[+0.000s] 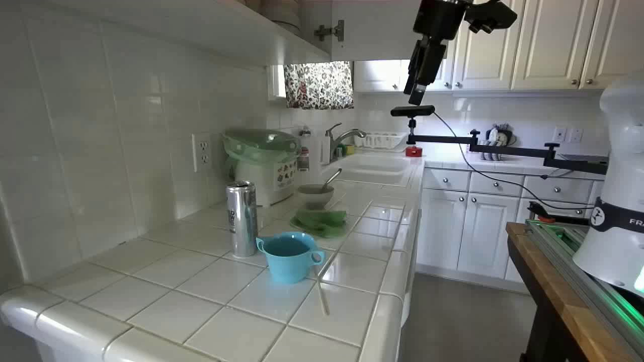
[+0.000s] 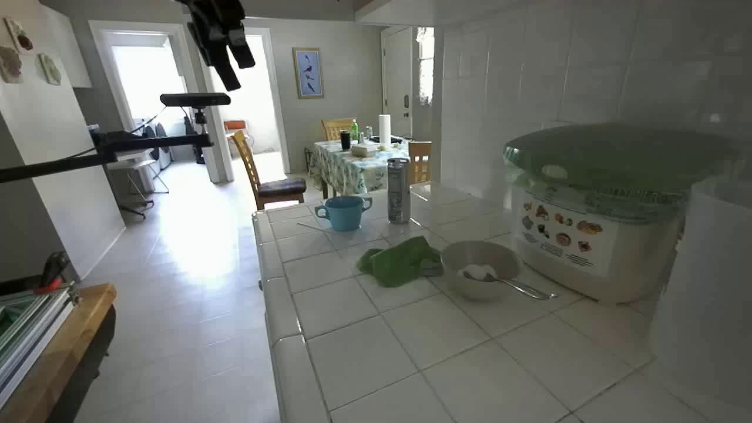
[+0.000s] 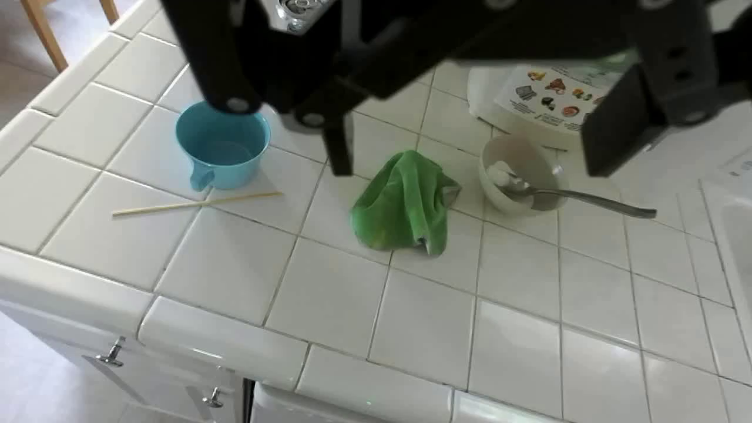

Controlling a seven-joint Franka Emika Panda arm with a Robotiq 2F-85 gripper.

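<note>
High above the white tiled counter (image 3: 331,275) hangs my gripper, open, its two fingers wide apart with nothing between them. Below it in the wrist view lies a crumpled green cloth (image 3: 405,208). A grey bowl (image 3: 497,187) right of the cloth holds something white and a metal spoon (image 3: 599,201). To the cloth's left stands a blue two-handled cup (image 3: 236,173), and a thin wooden stick (image 3: 165,208) lies beside it. In exterior view 1 a silver can (image 1: 242,220) stands upright just behind the cup. The gripper touches none of these.
A white container with a green lid (image 1: 265,166) stands against the tiled wall. The sink (image 1: 374,166) lies farther along the counter. A camera on a black bar (image 1: 447,139) reaches toward the counter's edge. Bare tiles lie along the front.
</note>
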